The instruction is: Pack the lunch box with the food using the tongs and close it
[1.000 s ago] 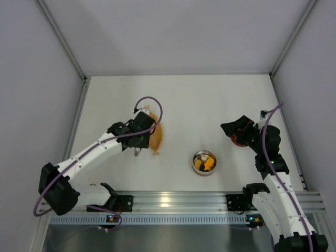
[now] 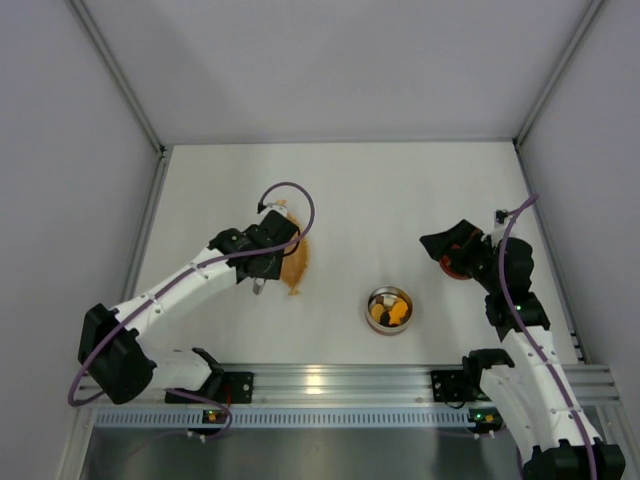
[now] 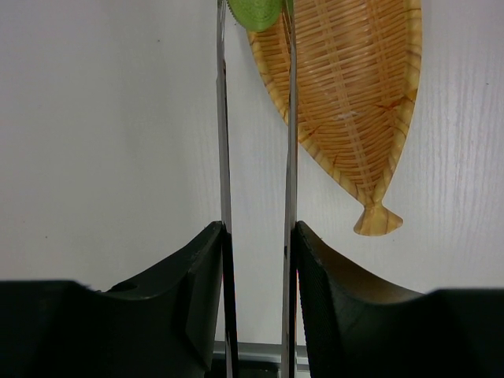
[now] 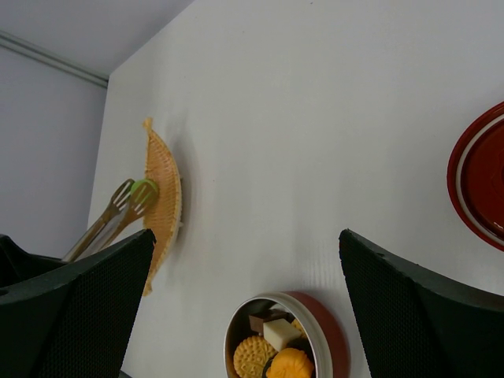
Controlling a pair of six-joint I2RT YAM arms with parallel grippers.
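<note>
My left gripper has its fingers against the two long legs of the tongs (image 3: pixel 225 150). The far ends of the tongs reach a round green piece (image 3: pixel 256 11) at the edge of the woven leaf-shaped tray (image 3: pixel 370 94); whether they pinch it, I cannot tell. In the right wrist view the fork-like tong tips show beside the green piece (image 4: pixel 144 189) over the tray (image 4: pixel 164 213). The round lunch box (image 4: pixel 335 335) stands uncovered, holding biscuits and other pieces. Empty and open, my right gripper hangs above the table.
A red round lid-like thing (image 4: pixel 488 173) with a pale ring lies on the right, partly under the right gripper in the top view. White table (image 2: pixel 350 220) is clear between the tray and the lunch box.
The left arm has shifted slightly to the right over the last second. In the top view the tongs' visible end sits a little higher. The right arm, lunch box and lid-like thing have not moved.
</note>
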